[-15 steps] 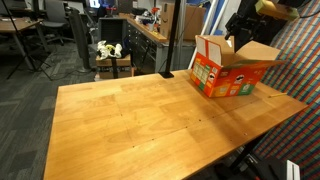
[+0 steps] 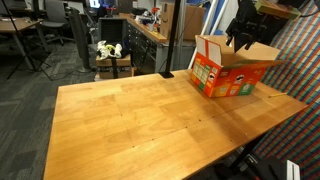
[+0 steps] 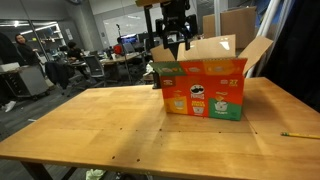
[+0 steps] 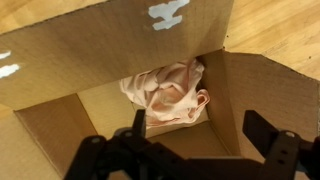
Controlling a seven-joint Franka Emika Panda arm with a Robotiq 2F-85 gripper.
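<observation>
A pale pink cloth [image 4: 170,92] lies crumpled on the bottom of an open cardboard box [image 3: 203,90]. My gripper is above the box opening, its black fingers [image 4: 258,130] spread wide apart with nothing between them. Part of the cloth's near side is close to the gripper's body in the wrist view. From the side, the gripper [image 2: 240,42] hangs over the red, orange and green box [image 2: 228,78]; the cloth is hidden by the box walls there.
Raised flaps [image 3: 255,52] stand around the box opening, close to the gripper. The wooden table [image 2: 130,120] is bare across its left and middle. A pencil-like stick [image 3: 298,135] lies at the right.
The arm over the box has shifted slightly from a second ago. Box and table look the same.
</observation>
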